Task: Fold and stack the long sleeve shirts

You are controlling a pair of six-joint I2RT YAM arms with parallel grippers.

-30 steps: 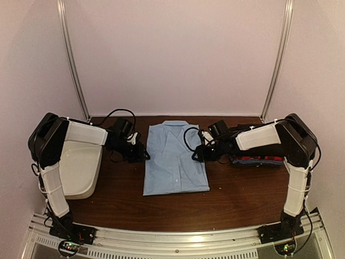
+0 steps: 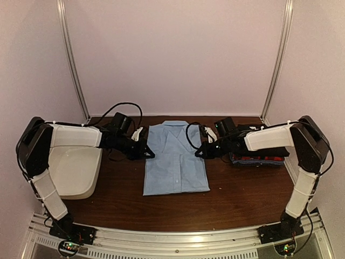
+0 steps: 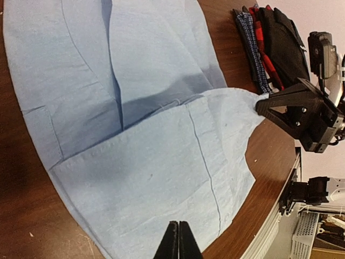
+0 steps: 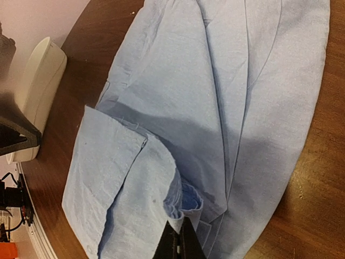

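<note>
The light blue shirt (image 2: 175,175) lies in the middle of the table, collar towards the back, its lower part folded up over the front. In the left wrist view my left gripper is shut above the blue cloth with nothing between its fingers; the folded edge (image 3: 129,128) runs outside them. At the shirt's other side, my right gripper has closed on the edge of the folded part (image 4: 173,199), which bunches up at its tips. From the left wrist view, that pinched corner appears pulled up to a point.
At the right, a stack of folded dark, red and checked clothes (image 2: 259,161) sits partly under the right arm. A white bin (image 2: 75,175) stands at the left. Bare wooden table (image 2: 175,213) lies in front of the shirt.
Both grippers have gone from open to shut. The left one has shifted inward over the shirt, and the right one now pinches the folded edge. My left gripper missed the shirt's folded edge, and its fingers came together without catching any cloth.
</note>
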